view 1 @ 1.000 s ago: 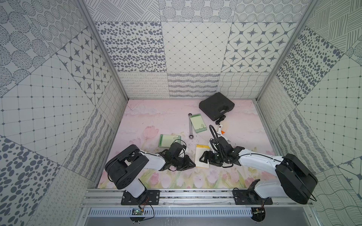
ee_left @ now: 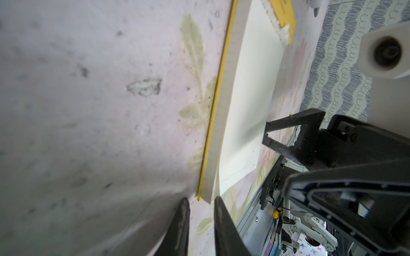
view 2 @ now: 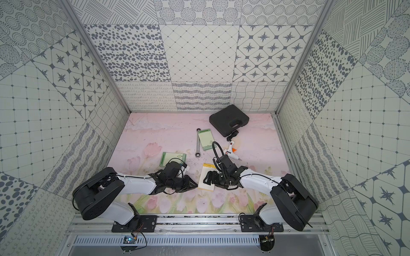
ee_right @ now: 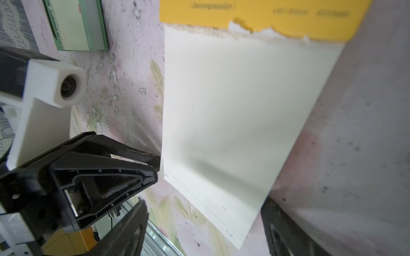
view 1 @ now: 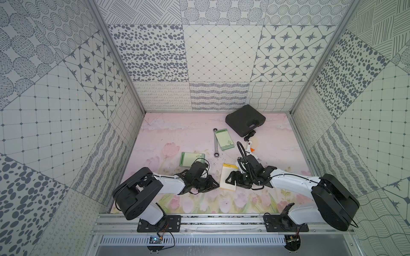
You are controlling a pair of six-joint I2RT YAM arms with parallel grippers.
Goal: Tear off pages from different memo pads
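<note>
A white memo pad with a torn yellow header (ee_right: 264, 17) lies at the front middle of the table. My left gripper is low at the pad's near lower corner, fingertips apart, with the corner just beyond them. My right gripper is at the pad's other side, one finger at its edge and the other off the paper, part open. Two green pads lie farther back, one (view 1: 224, 139) beside a wrench, the other (view 1: 190, 158) at the left.
A wrench (view 1: 216, 143), black case (view 1: 245, 119), cable (view 2: 232, 135) and white glue gun (view 2: 230, 151) stand behind. The back left of the table is clear.
My left arm has shifted slightly, its elbow toward the left and front. The pad and my right arm look almost unchanged.
</note>
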